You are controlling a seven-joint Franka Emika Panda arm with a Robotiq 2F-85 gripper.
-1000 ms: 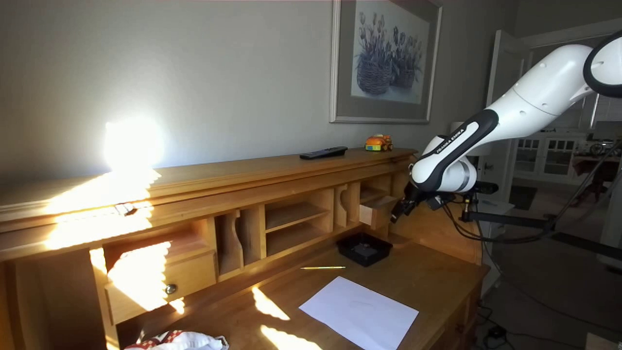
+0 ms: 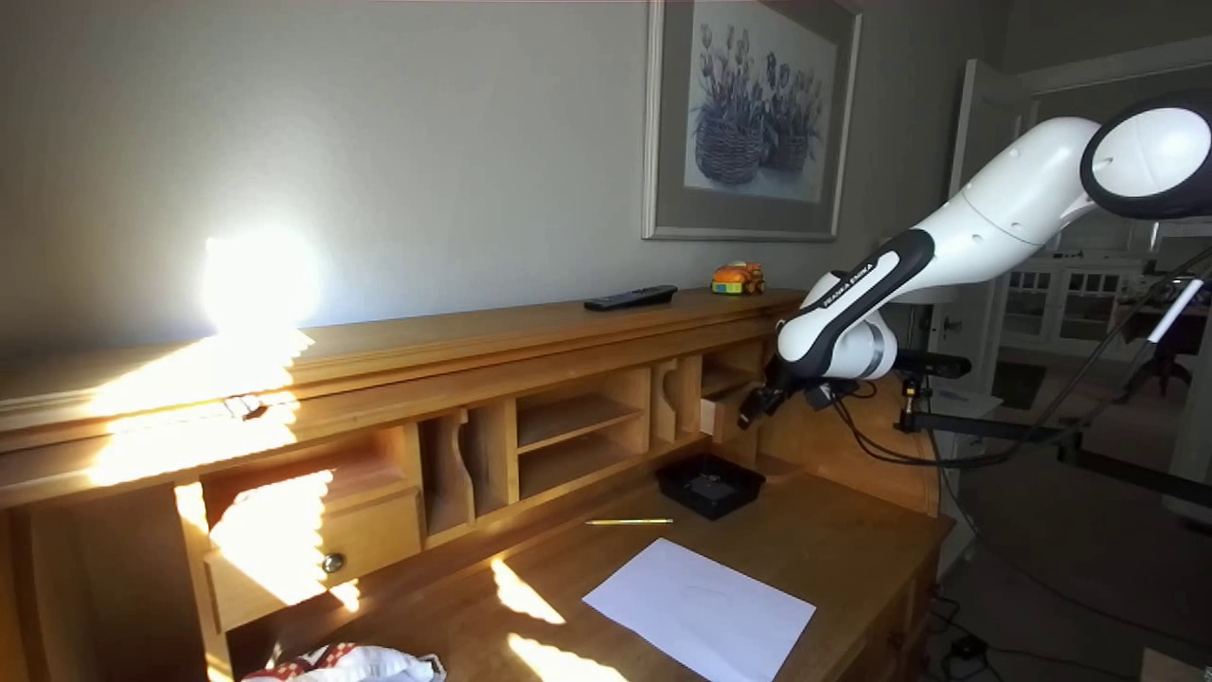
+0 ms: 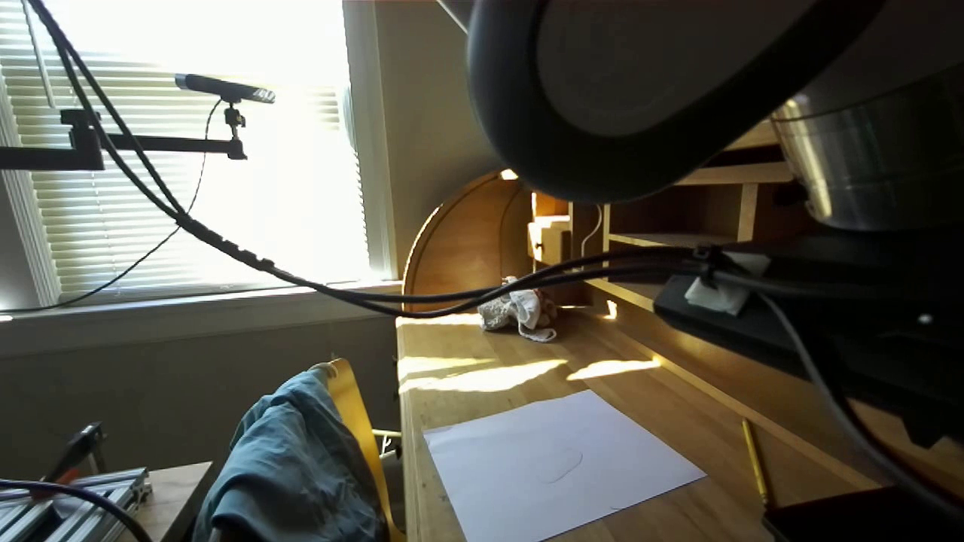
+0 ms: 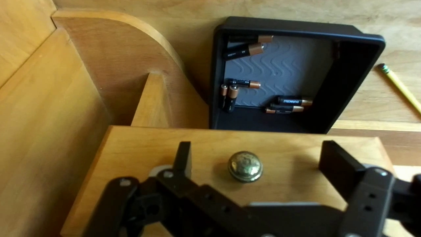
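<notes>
A wooden drawer front with a round brass knob fills the lower part of the wrist view. My gripper stands open in front of it, with the knob between its spread fingers but not gripped. Whether the fingers touch the wood is unclear. From exterior view 1, the small gripper is at the right-hand end of the desk's cubbies, covering part of the drawer, which juts out. Exterior view 2 shows neither the fingers nor the knob.
Below the drawer, a black tray holds several batteries. A pencil and white paper lie on the desktop. On the upper shelf are a remote and an orange toy truck. The far right edge of the desktop is clear.
In exterior view 1 the arm and gripper have shifted left and slightly down, now overlapping the drawer's outline more. The tray, pencil and paper have stayed put.
</notes>
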